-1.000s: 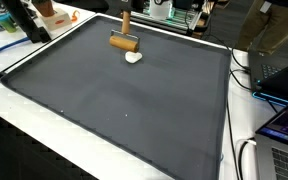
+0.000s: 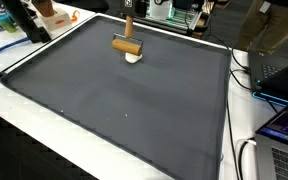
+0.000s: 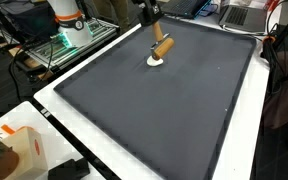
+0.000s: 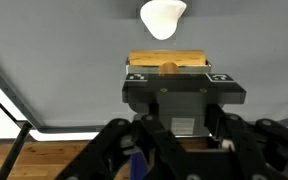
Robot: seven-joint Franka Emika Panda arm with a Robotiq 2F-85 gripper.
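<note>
A wooden roller [image 2: 127, 45] on a metal frame hangs by its wooden handle [image 2: 128, 27], and my gripper is shut on that handle. Dark fingertips [image 4: 221, 79] flank the round end of the handle in the wrist view, with the roller's wooden bar [image 4: 166, 57] showing just beyond them. A small white object [image 3: 154, 60] lies on the grey tabletop, right by the roller; in the wrist view this white piece [image 4: 163, 17] appears a little apart from the bar. Whether the roller touches the tabletop, I cannot tell.
Most of the grey tabletop [image 2: 114, 100] is clear. Laptops [image 2: 279, 155] and cables line the right side in exterior view 1. Assorted items, including a dark bottle-like thing [image 2: 29, 22], crowd the far left.
Over the last second the roller and handle have come slightly toward the camera in exterior view 1, close up to the white object. That object has not visibly moved.
</note>
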